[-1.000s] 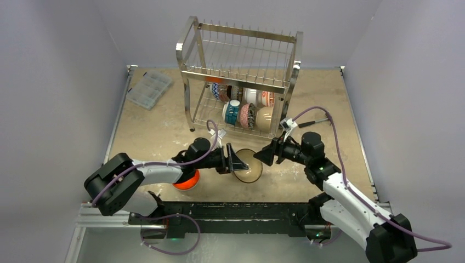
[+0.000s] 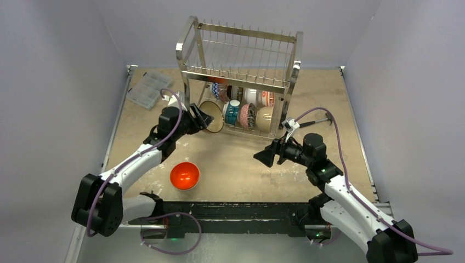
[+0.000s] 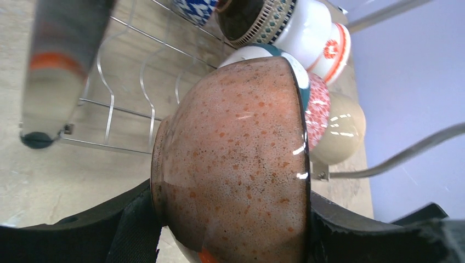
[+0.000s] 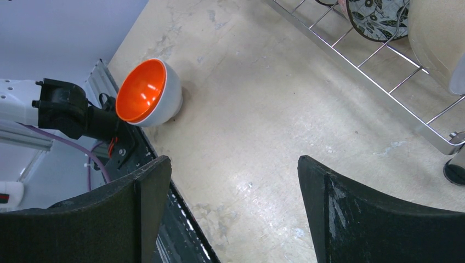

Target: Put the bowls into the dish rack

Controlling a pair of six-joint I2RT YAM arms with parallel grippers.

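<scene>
In my left gripper (image 2: 204,118) is a speckled tan bowl (image 3: 230,153), held at the front left of the dish rack's (image 2: 241,76) lower tier, tilted on its side. Its cream inside shows in the top view. Several bowls stand on edge in that tier: teal (image 2: 231,112), pink (image 2: 245,116), cream (image 2: 264,119) and patterned ones behind. An orange-and-white bowl (image 2: 184,175) sits on the table at the front left. My right gripper is open and empty, in front of the rack's right side.
A clear plastic box (image 2: 145,87) lies at the back left, a black-handled tool (image 2: 312,121) right of the rack. The rack's upper tier is empty. The table's front middle is clear.
My left gripper has carried the tan bowl from the front middle of the table up and left to the rack's lower left. The right arm has barely moved.
</scene>
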